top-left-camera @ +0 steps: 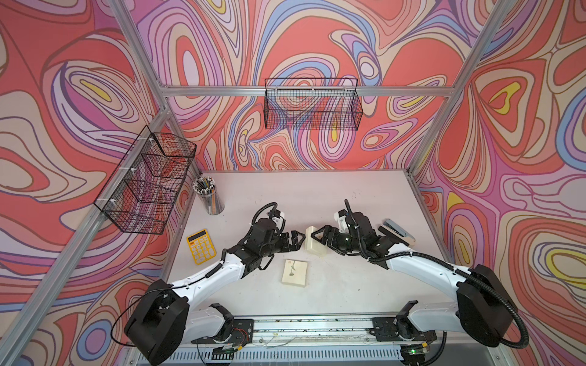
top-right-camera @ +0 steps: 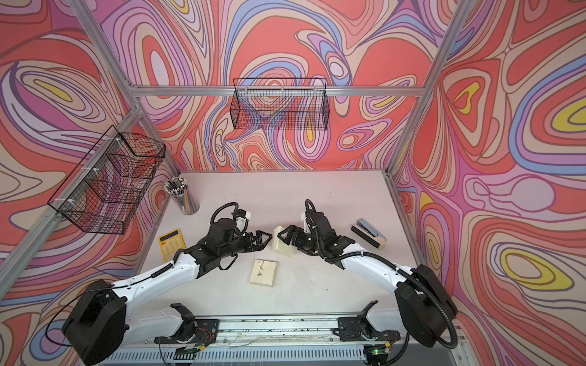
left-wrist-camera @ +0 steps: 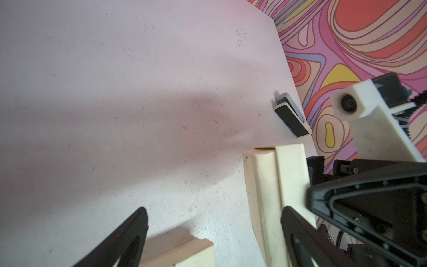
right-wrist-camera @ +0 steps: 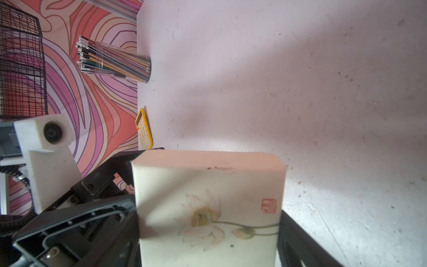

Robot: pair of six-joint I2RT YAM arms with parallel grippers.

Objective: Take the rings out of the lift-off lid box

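A cream box (right-wrist-camera: 209, 204) with a lotus print stands on edge at mid-table, between the open fingers of my right gripper, which straddle it. In the left wrist view the box (left-wrist-camera: 266, 195) shows its narrow side. A second flat cream piece (top-left-camera: 294, 274) with a printed motif lies on the table in front of it. My left gripper stands part open just left of the box, above that piece, with nothing visible held between its fingers. I cannot make out any rings.
A yellow calculator (top-left-camera: 201, 246) and a cup of pencils (top-left-camera: 212, 201) are at the left. A stapler (left-wrist-camera: 291, 115) and a dark-topped item lie at the right. The back of the table is clear. Wire baskets (top-left-camera: 312, 109) hang on the frame.
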